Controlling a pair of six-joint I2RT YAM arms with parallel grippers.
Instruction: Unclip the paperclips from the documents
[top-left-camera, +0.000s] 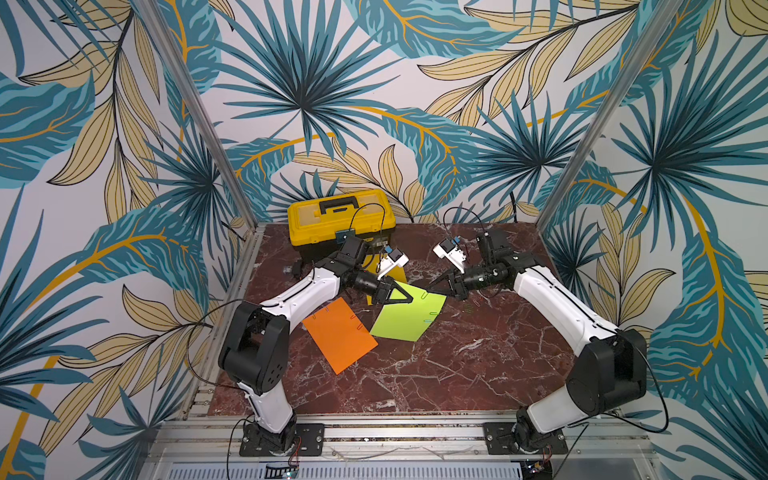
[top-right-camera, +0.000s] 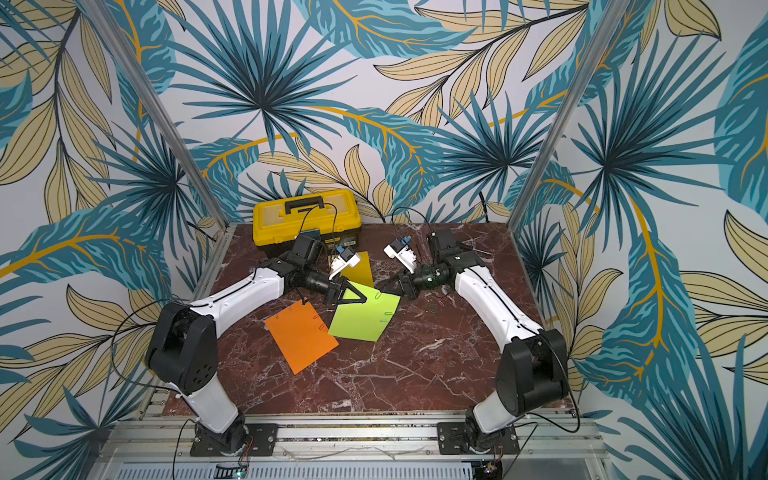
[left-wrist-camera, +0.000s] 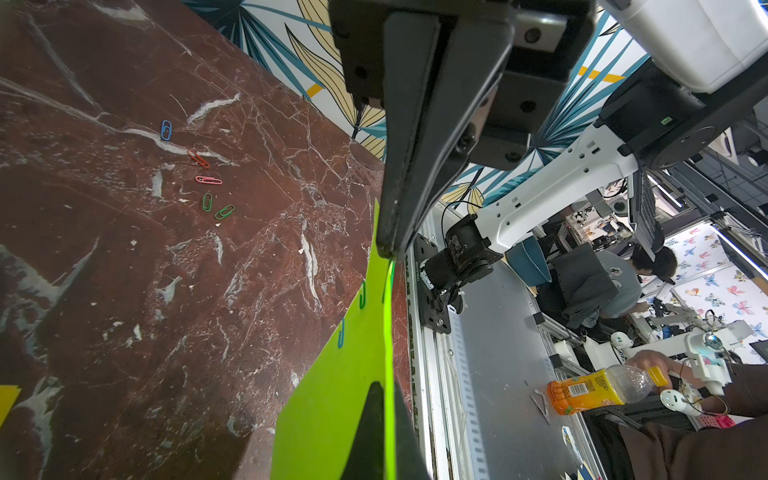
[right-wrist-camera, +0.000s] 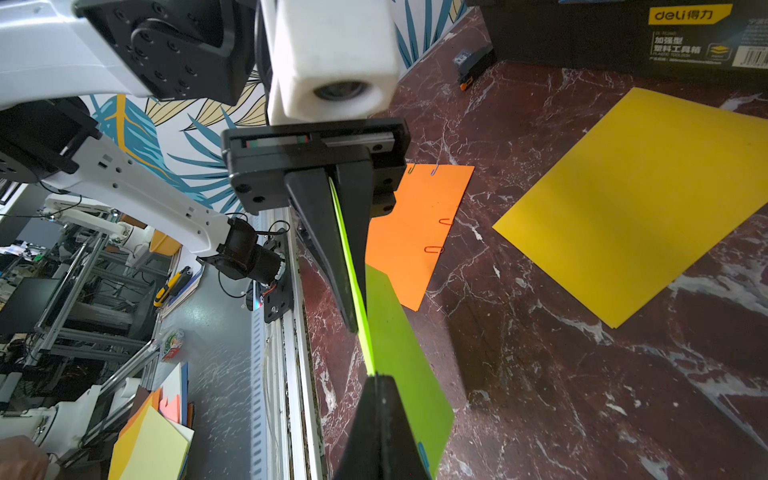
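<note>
The green sheet (top-left-camera: 406, 320) is held up off the table, with my left gripper (top-left-camera: 411, 298) shut on its upper edge; in the right wrist view its fingers (right-wrist-camera: 324, 240) stand on either side of the paper. My right gripper (top-left-camera: 432, 287) is shut with its tips at that same edge, to the right; nothing clearly shows between them. In the left wrist view, a blue paperclip (left-wrist-camera: 341, 333) and a green paperclip (left-wrist-camera: 362, 295) sit on the sheet's side edge. The orange sheet (top-left-camera: 339, 336) lies flat with several clips, including a red paperclip (right-wrist-camera: 433, 249).
A yellow sheet (right-wrist-camera: 632, 200) lies in front of the yellow toolbox (top-left-camera: 340, 216). Several loose clips rest on the table, among them a blue one (left-wrist-camera: 165, 129) and a pink one (left-wrist-camera: 208, 180). The table's front right is clear.
</note>
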